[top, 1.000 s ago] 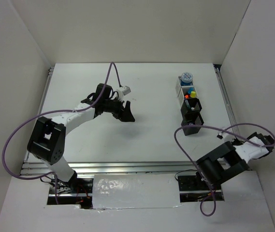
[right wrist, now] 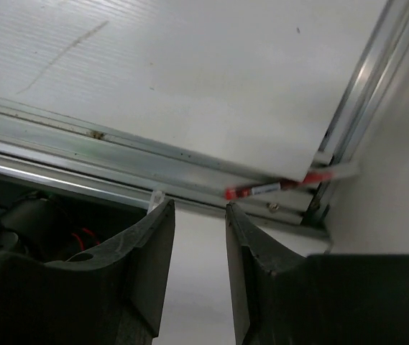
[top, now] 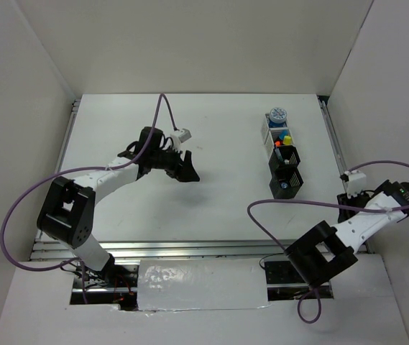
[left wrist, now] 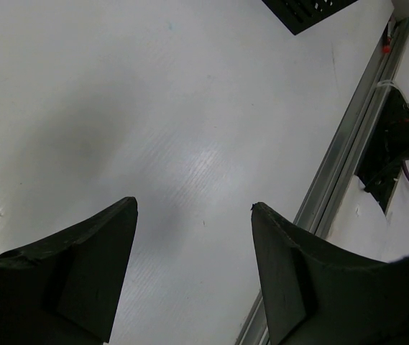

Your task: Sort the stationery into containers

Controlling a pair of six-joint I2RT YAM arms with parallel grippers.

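Note:
Open over bare table, my left gripper has nothing between its fingers; the top view has it left of the containers. My right gripper is part open and empty, out by the table's front right corner. Ahead of its fingers a red and white pen-like item (right wrist: 264, 189) lies over the metal rail at that corner, slightly blurred. The containers stand in a column at the right of the table: a white one (top: 264, 131) at the back, then black mesh ones (top: 287, 184) in front. Small coloured items (top: 287, 140) and a blue roll (top: 278, 116) are in or on them.
Metal rails (top: 190, 249) run along the table's front edge, with a gap beyond. A wall (top: 391, 108) rises close on the right, beside the right arm. The middle and left of the table (top: 211, 208) are clear.
My right arm has swung and its gripper has shifted rightward, toward the right wall. The left arm has barely moved, a touch leftward. The containers are where they were.

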